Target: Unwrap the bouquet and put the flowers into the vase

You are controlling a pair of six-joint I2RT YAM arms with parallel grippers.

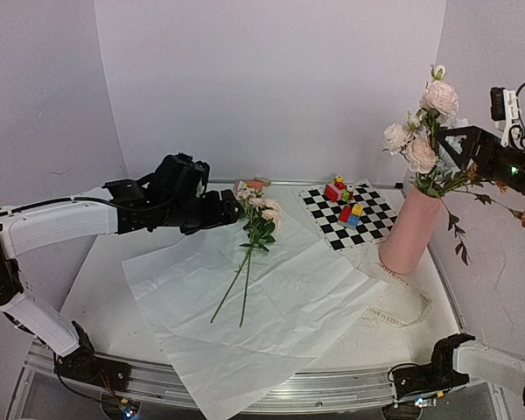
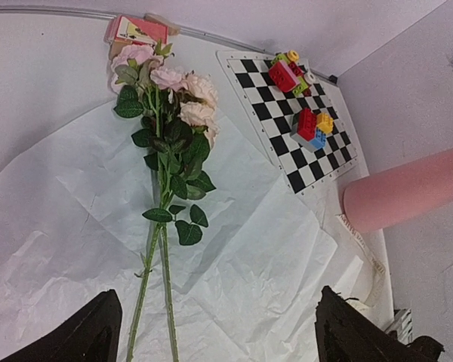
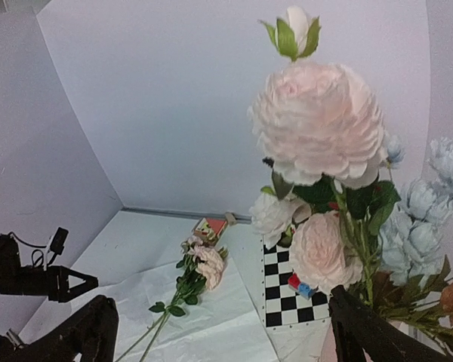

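Observation:
Two loose stems of pale pink flowers [image 1: 264, 213] lie on white paper, blooms toward the back, green stems toward the front. My left gripper [image 1: 232, 207] is above and left of the blooms; in the left wrist view its fingers [image 2: 83, 332] are spread wide with nothing between them. A tall pink vase [image 1: 411, 232] stands at the right, filled with pale roses [image 1: 422, 153], bluish flowers [image 3: 411, 234] and brownish ones. Close to these blooms, my right gripper [image 1: 448, 146] is open, its fingers [image 3: 94, 328] far apart and empty.
A checkered board [image 1: 337, 229] with toy bricks [image 2: 309, 130] lies between the loose flowers and the vase. Behind the blooms sits a small red box [image 2: 136, 30]. White paper [image 1: 306, 297] covers the middle; a printed ribbon [image 1: 402, 319] curls near the vase's base.

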